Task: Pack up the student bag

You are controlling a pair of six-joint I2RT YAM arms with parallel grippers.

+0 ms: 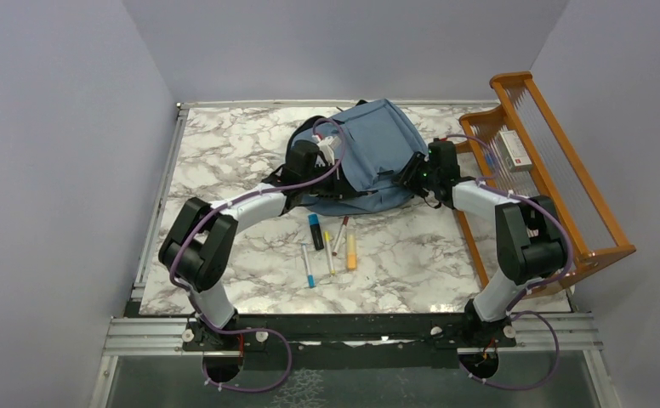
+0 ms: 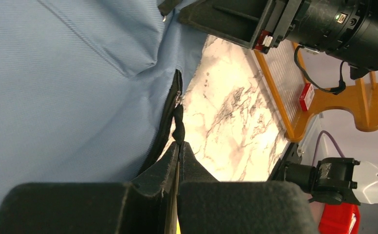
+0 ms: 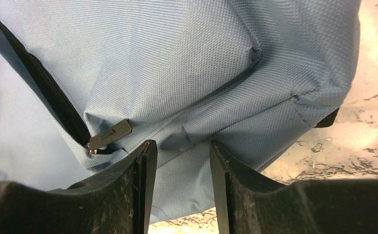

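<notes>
A blue-grey bag (image 1: 384, 132) lies across the back middle of the table. Along its front edge runs a black zipper (image 2: 168, 109), whose dark pull (image 2: 179, 127) stretches down to the closed tips of my left gripper. That gripper is shut on the pull. My right gripper is part open over the bag's right front side, with folded blue fabric (image 3: 184, 134) showing between and beyond its fingers. A second dark zipper tab (image 3: 110, 135) lies left of those fingers, untouched. The inside of the bag is hidden.
In front of the bag lie a black marker with a blue cap (image 1: 315, 231), an orange-yellow tube (image 1: 350, 252) and several thin pens. A wooden rack (image 1: 556, 170) holding a white box (image 1: 514, 150) stands at the right. The table's left side is clear.
</notes>
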